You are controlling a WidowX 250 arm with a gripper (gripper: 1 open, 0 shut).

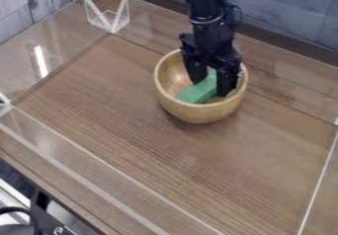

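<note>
A wooden bowl [183,107] sits on the wooden table right of centre, a green oblong object [197,93] lying inside it. My black gripper [211,73] reaches down from the top into the bowl, over the green object, its fingers apart. Whether the fingertips touch the green object is unclear.
Bare table [106,150] stretches left of and in front of the bowl. A clear V-shaped stand [109,17] is at the back left. Dark cables and fittings show at the lower left edge.
</note>
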